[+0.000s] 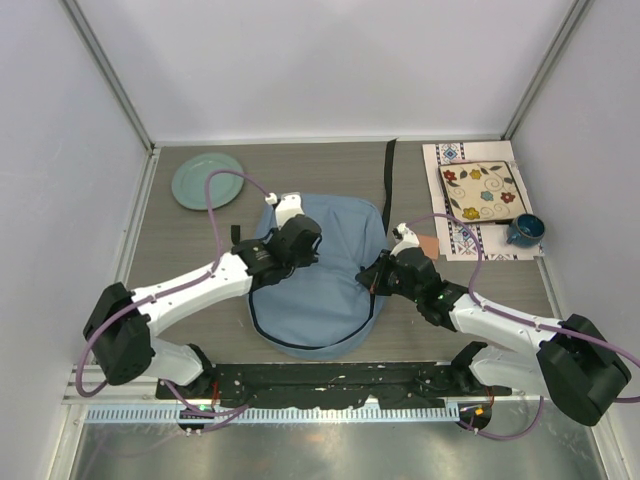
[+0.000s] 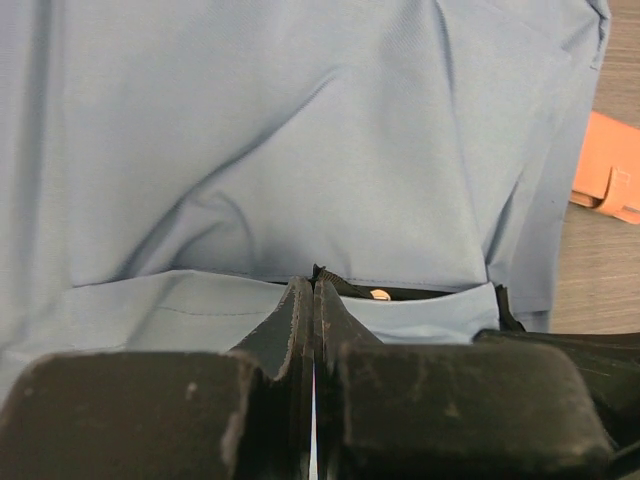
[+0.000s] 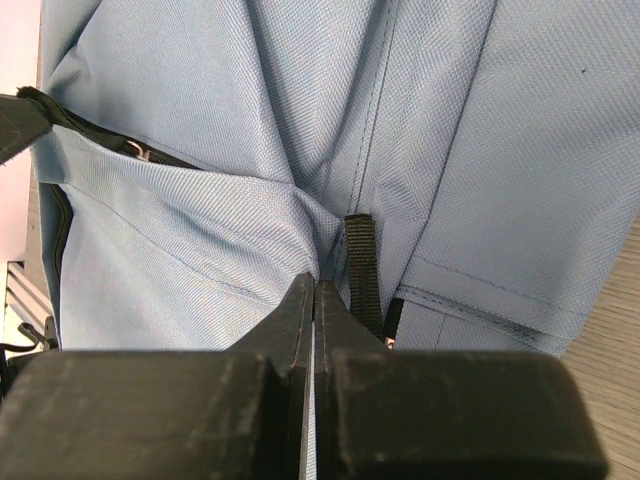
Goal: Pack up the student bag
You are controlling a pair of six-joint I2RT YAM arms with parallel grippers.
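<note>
A blue-grey cloth bag (image 1: 310, 305) lies flat on the table, its black zipper crossing the upper part. My left gripper is shut on the zipper's thin black pull, which shows at its fingertips; the gold slider (image 2: 380, 294) sits just to their right. My right gripper is shut on a fold of the bag's fabric, beside a short black strap (image 3: 363, 270) on the bag's right side. The left gripper also shows at the left edge of the right wrist view. What lies inside the bag is hidden.
A green plate (image 1: 206, 180) stands at back left. At back right, a patterned mat (image 1: 508, 243) bears a flowered notebook (image 1: 482, 191) and a blue mug (image 1: 525, 230). An orange case (image 1: 428, 246) lies right of the bag. A black strap (image 1: 389, 180) extends behind it.
</note>
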